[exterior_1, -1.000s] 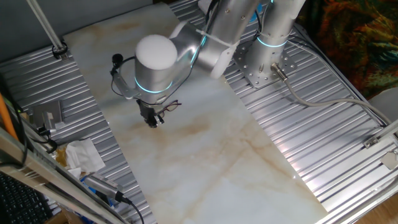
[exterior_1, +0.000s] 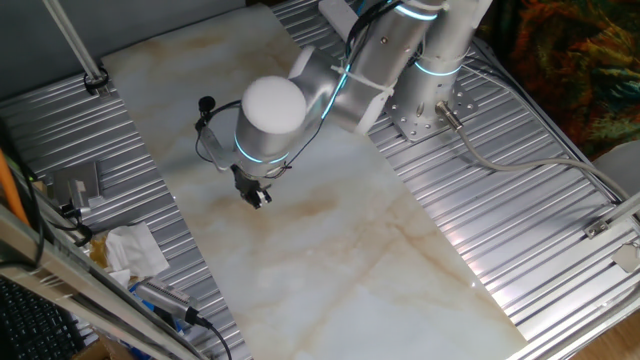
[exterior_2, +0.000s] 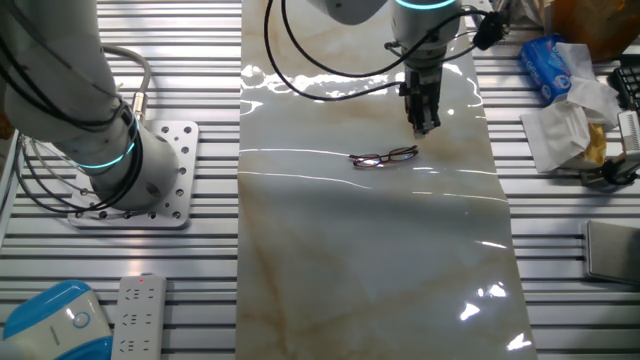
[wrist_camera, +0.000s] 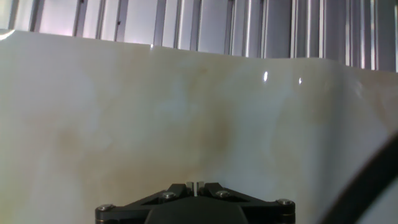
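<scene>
A pair of dark-framed glasses (exterior_2: 385, 157) lies on the marbled sheet (exterior_2: 330, 260) in exterior view 2. My gripper (exterior_2: 424, 131) points down above the sheet, just to the right of the glasses and apart from them. In exterior view 1 the gripper (exterior_1: 263, 202) hangs over the sheet's left half, and the wrist covers most of the glasses. At the bottom of the wrist view the two fingertips of the gripper stand together, with nothing seen held between them. The glasses are outside the wrist view.
White tissues (exterior_2: 558, 133) and a blue packet (exterior_2: 545, 68) lie beyond the sheet's right edge. A power strip (exterior_2: 139, 318) and a blue-white device (exterior_2: 62, 322) sit at lower left. Most of the sheet is bare. Cables loop from the arm.
In exterior view 1 the arm's wrist and gripper have shifted a little to the right and slightly down. The glasses, clearer beside the gripper a second ago, are now mostly covered.
</scene>
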